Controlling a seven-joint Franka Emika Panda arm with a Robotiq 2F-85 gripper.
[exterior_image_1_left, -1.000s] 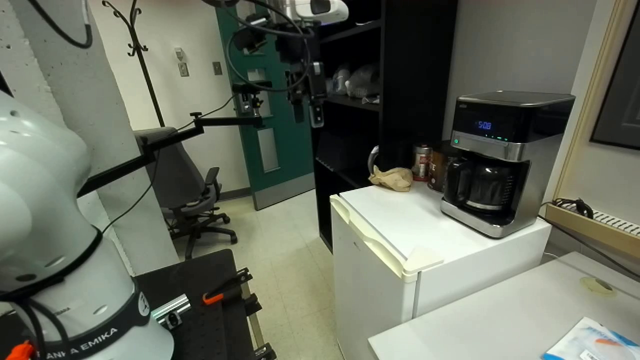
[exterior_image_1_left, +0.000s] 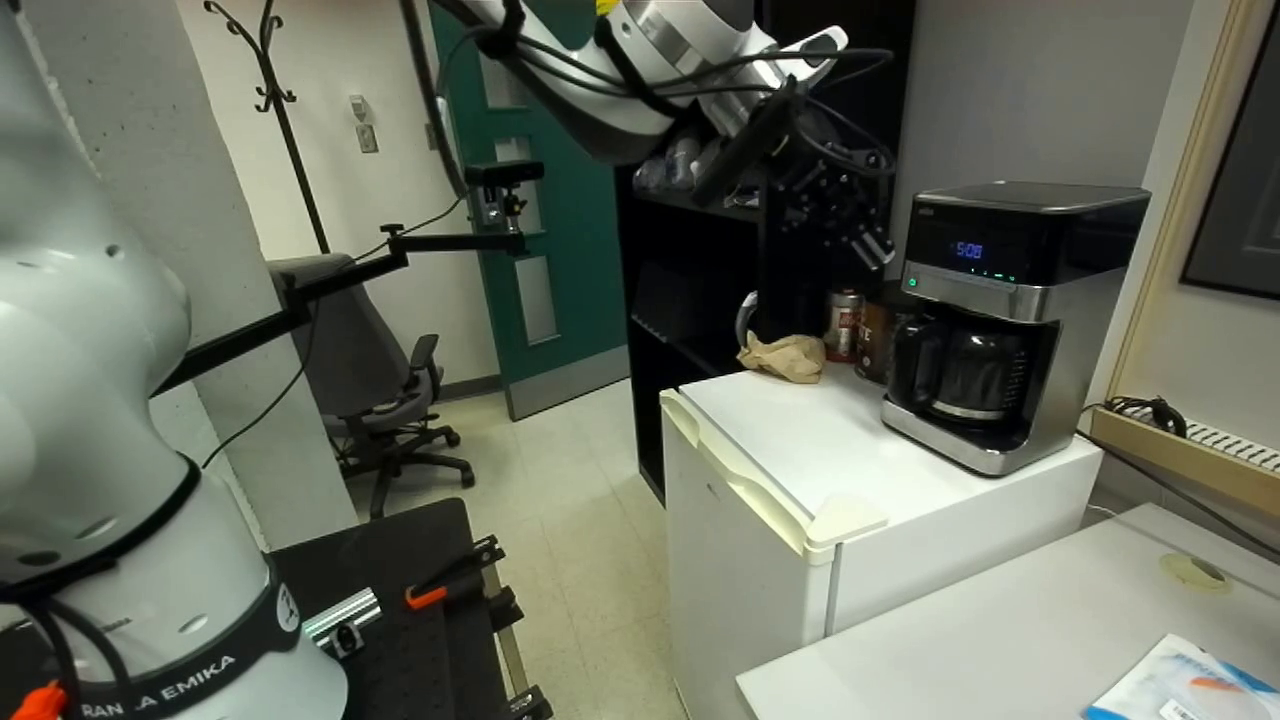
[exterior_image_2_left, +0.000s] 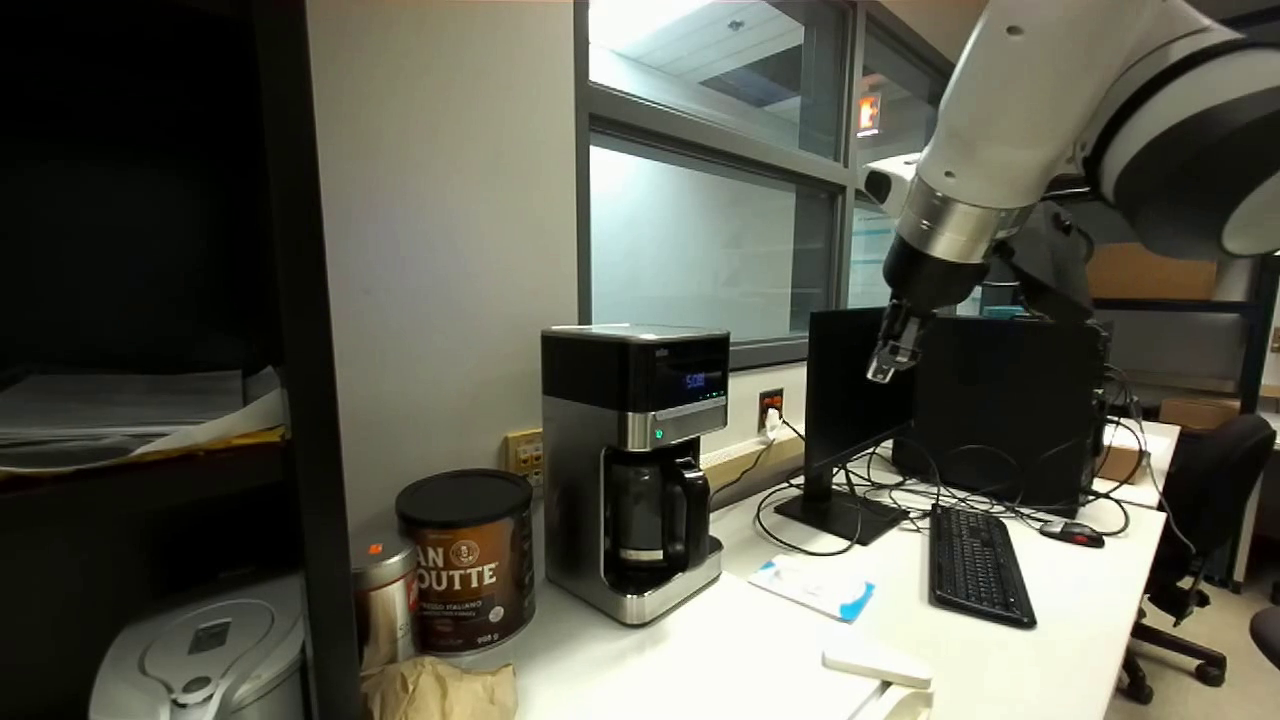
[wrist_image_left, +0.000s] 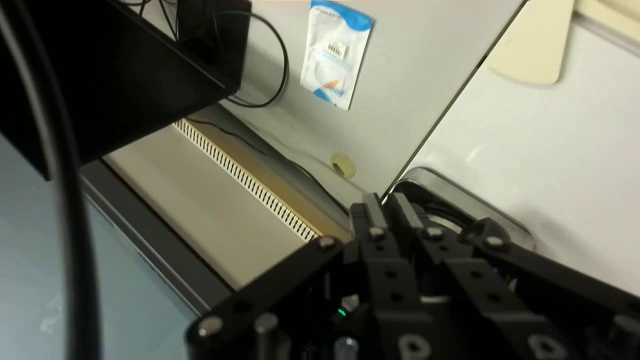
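Note:
My gripper (exterior_image_1_left: 876, 250) hangs in the air left of the coffee maker (exterior_image_1_left: 1020, 258) in exterior view 1, above the fridge top. From the other side, in exterior view 2, the gripper (exterior_image_2_left: 889, 362) appears high up in front of the dark monitor. The wrist view shows the gripper with its two fingers close together, a narrow gap between them and nothing seen held. Beyond and below the fingers, the coffee maker's steel base (wrist_image_left: 462, 201) and part of the dark carafe show; the fingers hide much of the machine.
A coffee can (exterior_image_2_left: 465, 564) and a crumpled brown paper bag (exterior_image_1_left: 782, 358) stand left of the machine. The monitor (exterior_image_2_left: 858, 396), keyboard (exterior_image_2_left: 980, 564) and cables occupy the desk. A packet (wrist_image_left: 337, 54) lies there too. The fridge top's front (exterior_image_1_left: 780, 438) is clear.
My arm has swung right in exterior view 1, taking the gripper from in front of the shelf toward the coffee maker. The gripper is now tilted. Objects on the fridge have not moved.

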